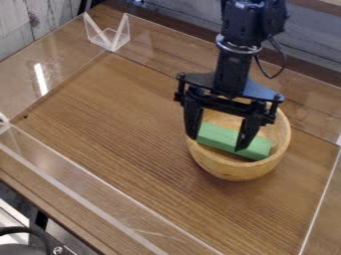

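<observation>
My black gripper hangs over a round wooden bowl, its two fingers apart and open, reaching down to either side inside or at the rim. In the bowl lies a green block, partly hidden by the gripper; I cannot tell whether the fingers touch it.
The wooden tabletop is largely clear on the left and front. A clear plastic object stands at the back left. A wall edge runs along the back right, and black cabling shows at the bottom left.
</observation>
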